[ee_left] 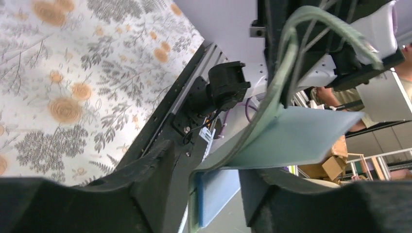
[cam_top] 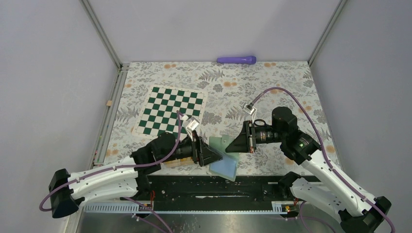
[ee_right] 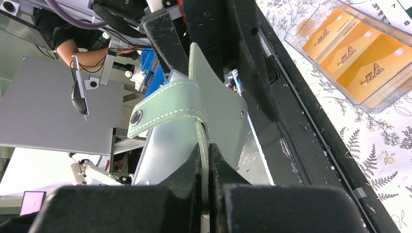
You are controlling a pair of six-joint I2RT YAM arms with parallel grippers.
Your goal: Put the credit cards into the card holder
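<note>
A pale green leather card holder (cam_top: 218, 143) with light blue sleeves (cam_top: 223, 166) is held up at the table's front edge by my right gripper (cam_top: 233, 148), shut on it; in the right wrist view its snap strap (ee_right: 165, 107) faces that camera. My left gripper (cam_top: 209, 158) is at the holder's left side, part open, its blurred fingers either side of the holder's lower part in the left wrist view; whether they touch cannot be told. A clear box (ee_right: 354, 97) of orange cards (ee_right: 374, 68) lies on the table, mostly hidden by the left arm from above.
A green checkered board (cam_top: 170, 107) lies left of centre. A purple microphone (cam_top: 236, 59) lies at the back. The table's back right (cam_top: 282, 82) is clear. The black front edge runs beneath the grippers.
</note>
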